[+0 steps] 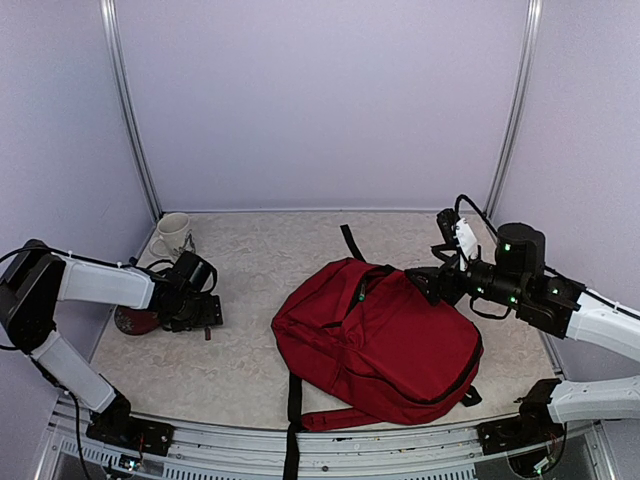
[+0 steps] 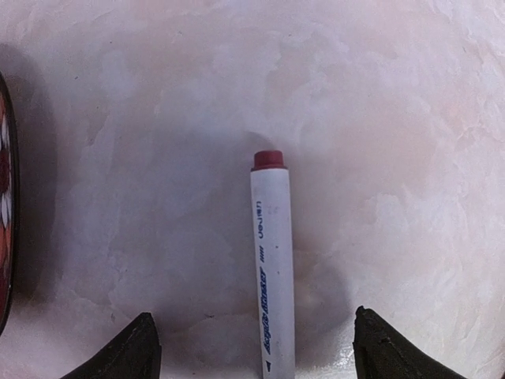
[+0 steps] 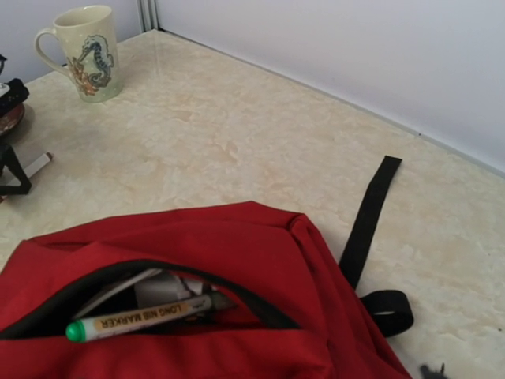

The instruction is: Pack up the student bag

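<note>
A white marker with a dark red end (image 2: 272, 237) lies on the table. My left gripper is over it, fingers parted, one finger on each side and a gap to both. In the top view the left gripper (image 1: 205, 315) hides most of that marker. The red bag (image 1: 400, 345) lies on its side at centre right. In the right wrist view its zipped opening shows a green-tipped marker (image 3: 146, 317) and pale items inside. My right gripper (image 1: 428, 283) hovers over the bag's upper right side, open, apparently with nothing in it.
A mug with a seahorse picture (image 3: 95, 59) stands at the back left. A dark red round object (image 1: 133, 320) sits beside the left gripper. Bag straps (image 1: 293, 430) trail towards the front edge. The table between mug and bag is clear.
</note>
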